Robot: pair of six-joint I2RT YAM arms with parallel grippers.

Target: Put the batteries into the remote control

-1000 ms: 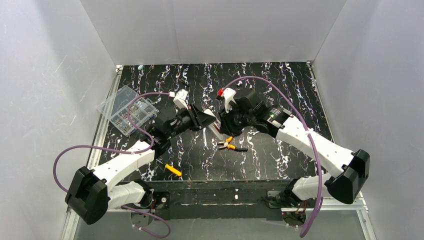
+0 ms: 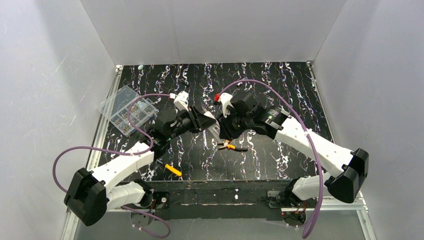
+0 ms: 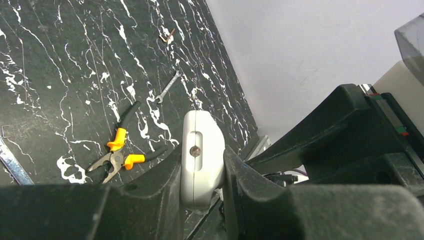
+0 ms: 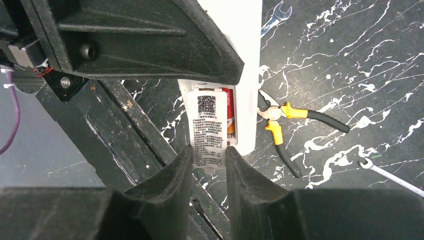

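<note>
The white remote control is held by my left gripper, shut on its end; the remote's rounded edge faces up in the left wrist view. A red and orange battery (image 4: 230, 107) shows in its open compartment. Over that compartment lies the white printed battery cover (image 4: 209, 132), slightly tilted and covering most of it. Its lower end reaches past the compartment's outline, its small tab pointing down. My right gripper has its fingertips against both long edges of the cover. How many batteries lie beneath is hidden.
Orange-handled pliers (image 4: 272, 112) and a wrench (image 4: 392, 180) lie on the dark marbled table below. A clear parts box (image 2: 132, 117) stands open at left, and a yellow-handled tool (image 2: 173, 170) lies near the front edge. My two hands nearly touch.
The right gripper has shifted slightly left and down toward the remote. The red battery visible in the top view a second ago is now hidden there. My left arm looks still.
</note>
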